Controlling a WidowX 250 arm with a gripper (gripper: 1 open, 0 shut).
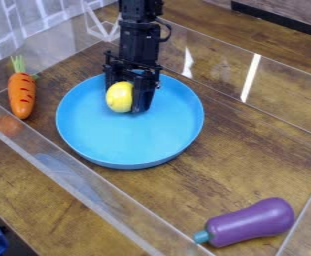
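My black gripper [131, 75] reaches down from the top centre to a yellow object [119, 98] at the back left part of a blue plate [131, 145]. Its fingers are around or just behind the object; I cannot tell whether they grip it, as the dark parts overlap and hide the contact.
An orange carrot [23, 98] lies left of the plate. A purple eggplant [251, 222] lies at the front right. Clear walls edge the wooden surface. The right side between plate and eggplant is free.
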